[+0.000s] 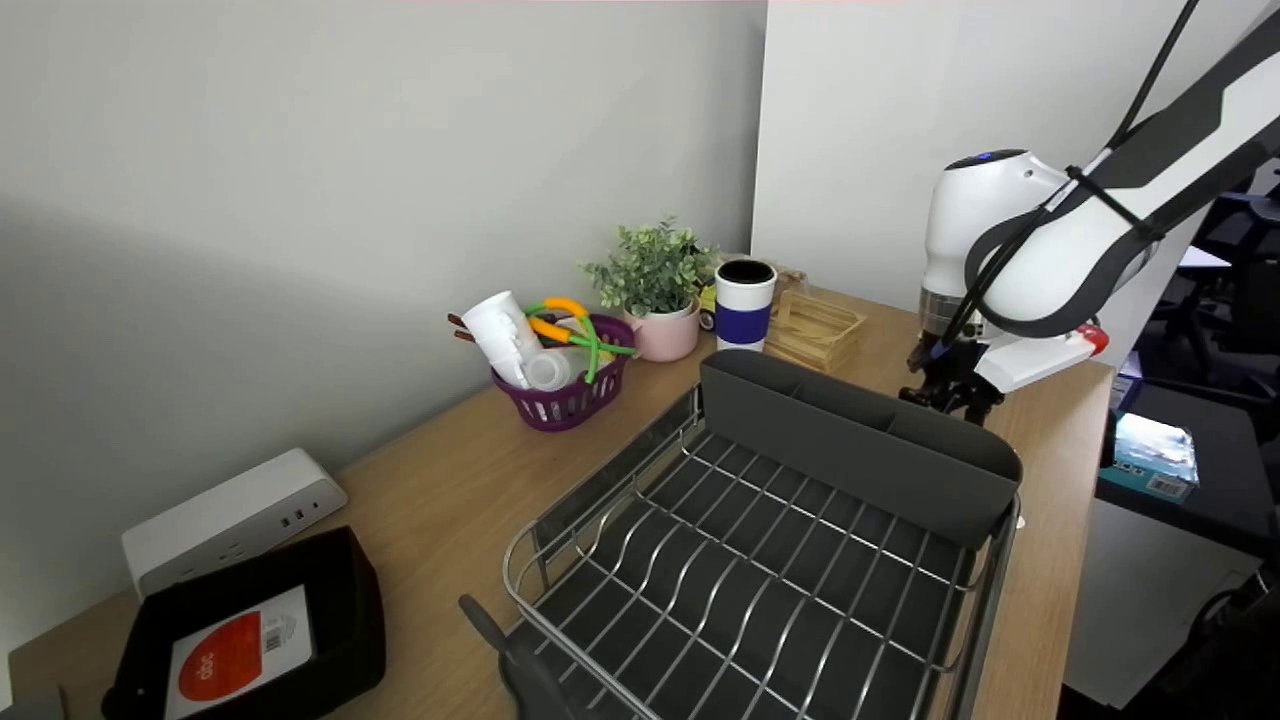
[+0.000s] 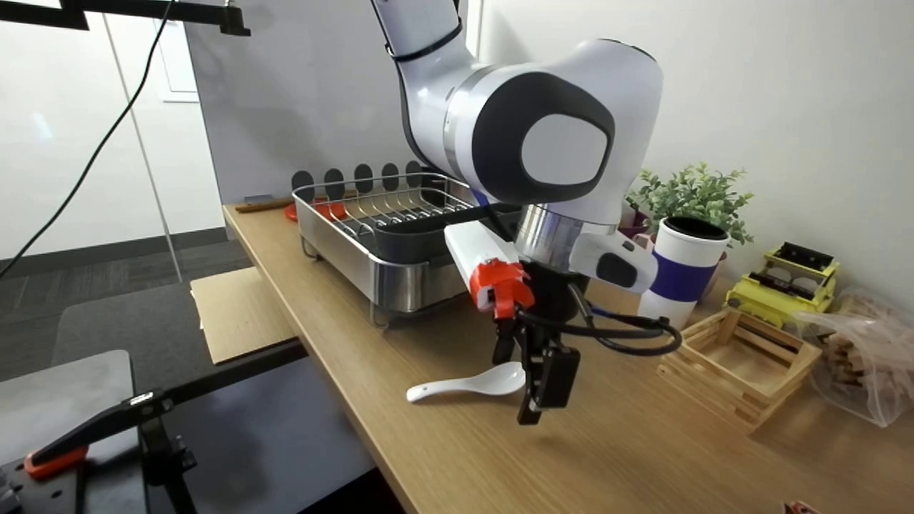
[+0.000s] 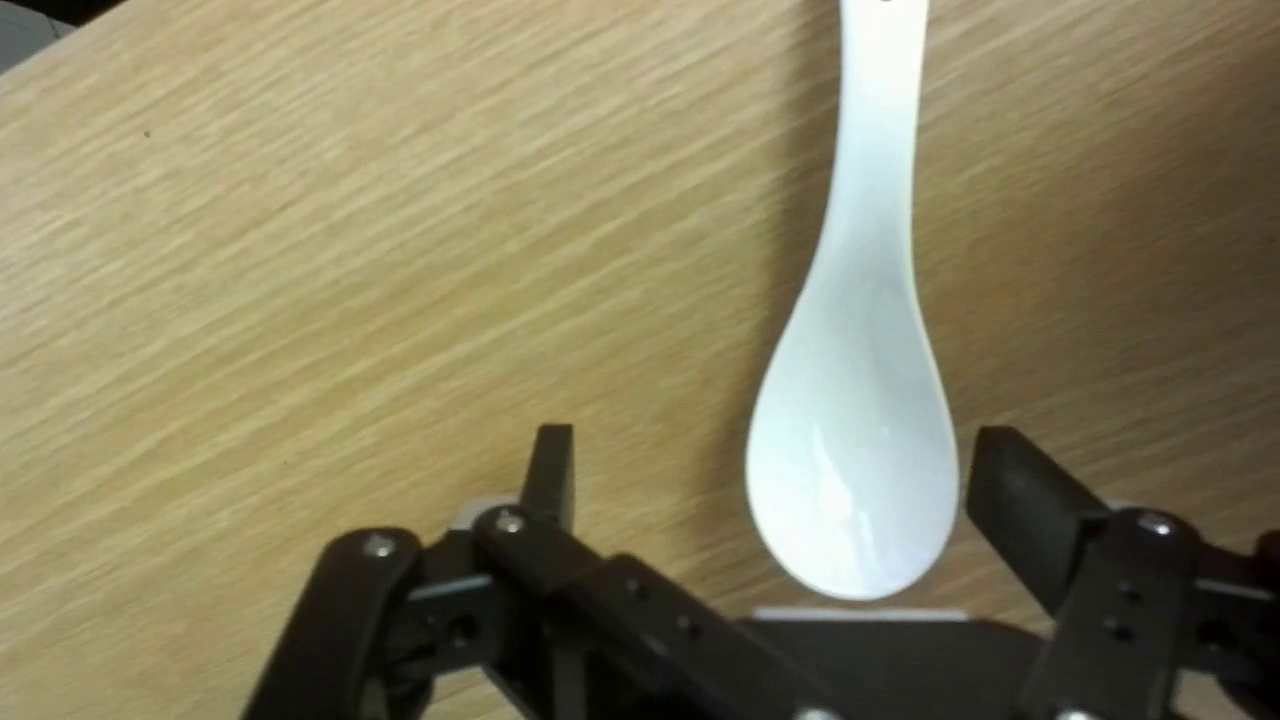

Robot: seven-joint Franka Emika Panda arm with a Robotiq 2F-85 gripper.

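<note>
A white spoon (image 3: pixel 854 444) lies on the wooden table, its bowl toward my gripper and the end of its handle cut off by the top of the wrist view. The fingers stand wide open, one finger (image 3: pixel 549 478) well left of the bowl and the other close to its right edge. From the side, in exterior view 2, the spoon (image 2: pixel 471 384) rests flat on the tabletop beside my gripper (image 2: pixel 515 381). Nothing is gripped. In exterior view 1 the dish rack's caddy hides the spoon.
A metal dish rack (image 2: pixel 403 287) with a dark utensil caddy (image 1: pixel 858 444) stands near the spoon. Toward the wall are a white-and-blue cup (image 2: pixel 683 270), a wooden crate (image 2: pixel 743 361) and a yellow toy (image 2: pixel 784 287). The table's front edge runs close to the spoon's handle.
</note>
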